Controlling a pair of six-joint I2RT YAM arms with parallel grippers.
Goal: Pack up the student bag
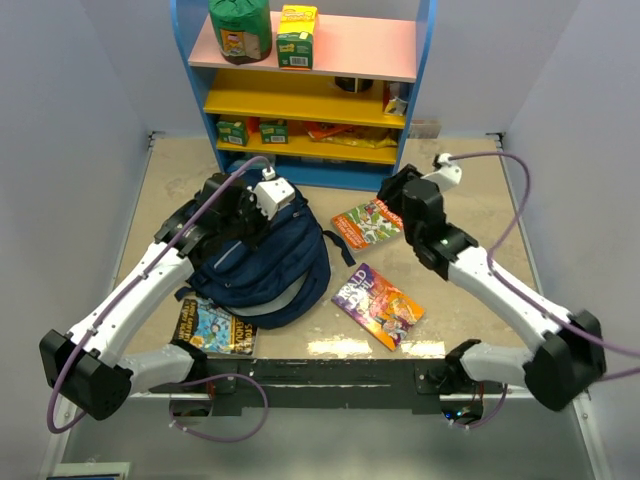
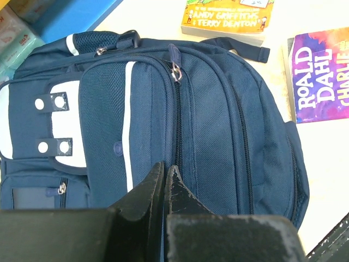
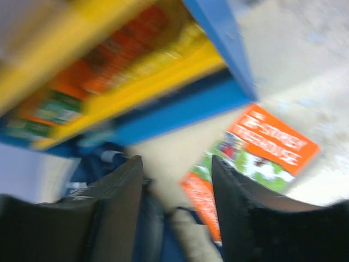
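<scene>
The navy backpack (image 1: 268,270) lies on the floor at left of centre. My left gripper is shut on a fold of its fabric beside the zipper (image 2: 178,120). An orange-and-green book (image 1: 366,224) rests flat, as far as I can tell, between the backpack and the shelf. Above that book's far right end, my right gripper (image 1: 393,188) is raised. Its fingers (image 3: 128,183) stand apart with nothing between them, and the book (image 3: 267,144) shows beyond. The purple Roald Dahl book (image 1: 378,305) lies in the middle. Another blue-and-yellow book (image 1: 214,328) is partly under the backpack's near left side.
A shelf unit (image 1: 300,172) with boxes and packets stands at the back, close behind the backpack and the right gripper. A black strap (image 1: 340,248) trails from the backpack near the books. Bare floor (image 1: 465,210) stretches to the right.
</scene>
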